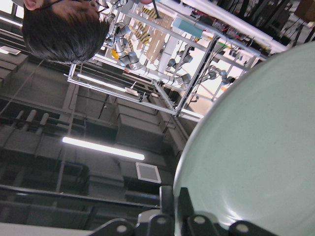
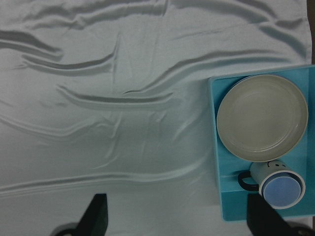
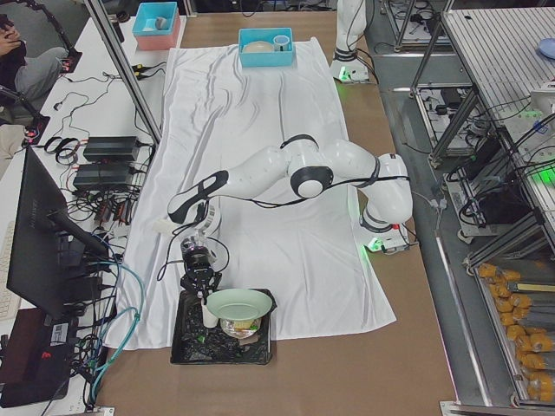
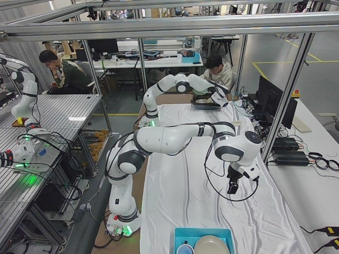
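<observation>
A pale green plate (image 3: 240, 303) is tilted over a black tray (image 3: 191, 347) at the near end of the cloth, held at its rim by my left gripper (image 3: 203, 293); the plate fills the right of the left wrist view. Below it in the tray are a white cup (image 3: 209, 318) and a clear bowl with contents (image 3: 238, 329). My right gripper (image 4: 233, 188) hangs above the white cloth near the other end, its fingers apart in the right wrist view, with nothing seen between them.
A blue bin (image 2: 219, 196) holds a beige plate (image 2: 262, 118) and a mug (image 2: 280, 187) at the far end of the white cloth (image 3: 286, 243). The middle of the cloth is clear beneath the arms. Monitors and cables line one side.
</observation>
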